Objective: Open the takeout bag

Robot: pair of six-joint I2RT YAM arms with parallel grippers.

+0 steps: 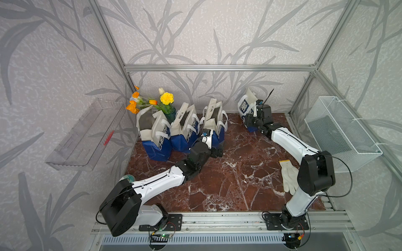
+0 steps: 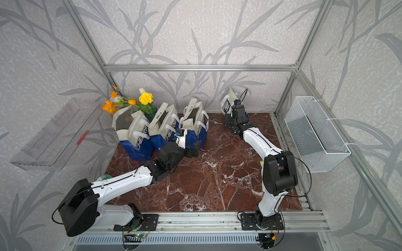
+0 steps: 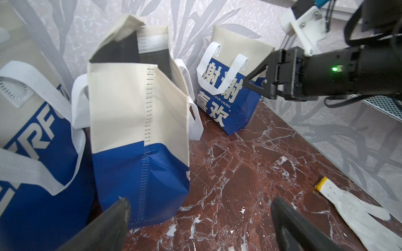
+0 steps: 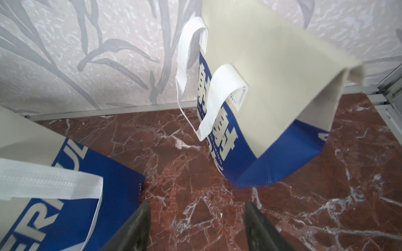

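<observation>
At the back right stands one blue-and-cream takeout bag (image 4: pixel 272 79), its top leaning over and its mouth largely hidden. My right gripper (image 1: pixel 250 121) is in front of that bag; in the right wrist view its dark fingers (image 4: pixel 134 230) are spread over bare tabletop, touching nothing. My left gripper (image 2: pixel 193 149) hovers before the rightmost of three bags in a row, its fingers open and empty. That nearest bag (image 3: pixel 138 138) stands upright with its mouth gaping. The middle bag (image 1: pixel 184 129) and the left bag (image 1: pixel 155 136) also have open tops.
Flowers in a vase (image 1: pixel 170 113) stand behind the row. A white glove (image 1: pixel 289 177) lies at the right of the table. A wire basket (image 1: pixel 341 133) hangs on the right, a clear tray (image 1: pixel 85 138) on the left. The table's middle front is bare.
</observation>
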